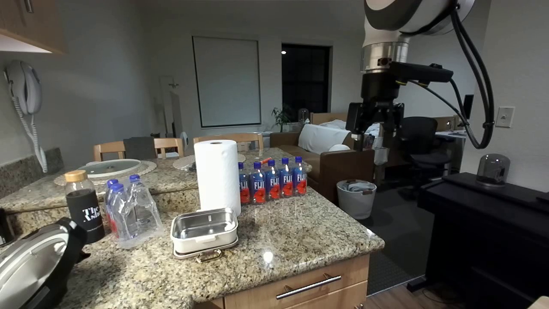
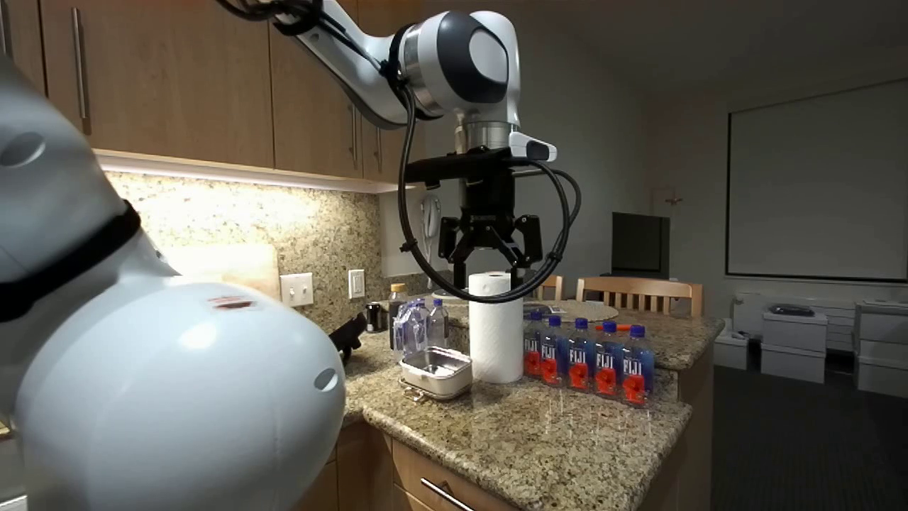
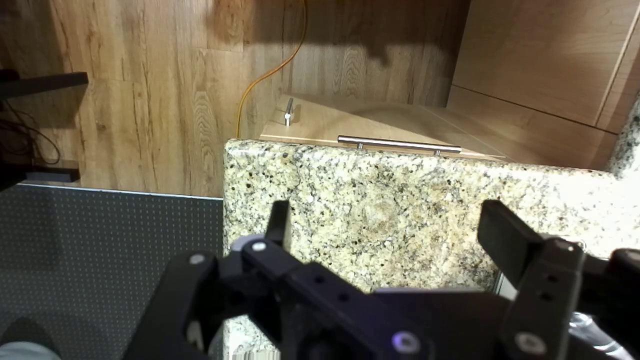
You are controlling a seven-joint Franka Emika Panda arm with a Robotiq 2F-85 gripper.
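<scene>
My gripper stands open above the granite counter, its two black fingers wide apart with only bare stone showing far below between them. In exterior view 2 the gripper (image 2: 486,277) hangs high, in line with a white paper towel roll (image 2: 495,332). A steel lunch box with a white outside (image 1: 204,230) sits on the counter in front of the paper towel roll (image 1: 217,177). To the right of the roll, several Fiji water bottles (image 1: 272,181) stand upright in a row. Clear empty-looking bottles in plastic wrap (image 1: 131,208) are on the left.
A dark bottle with a wooden cap (image 1: 84,208) and a black-rimmed appliance (image 1: 38,262) occupy the counter's left end. Bare granite (image 1: 303,231) lies at the front right. A drawer handle (image 1: 309,286) projects below the edge. A raised ledge backs the counter.
</scene>
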